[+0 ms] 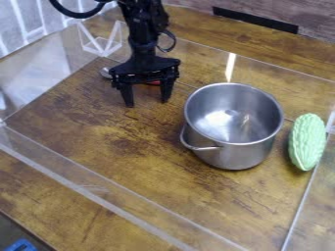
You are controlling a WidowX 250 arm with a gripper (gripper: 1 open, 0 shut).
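Observation:
My black gripper [145,90] is low over the wooden table at the upper middle, its two fingers apart and pointing down, left of the steel pot. Behind it, mostly hidden, lies a red object [153,84] with a small silver item [110,73] beside it at the left. I cannot tell whether the gripper touches the red object.
A large steel pot [232,125] with a handle stands at the right, and a pale green cabbage-like object [307,142] lies at the far right. The table's left and front [112,181] are clear.

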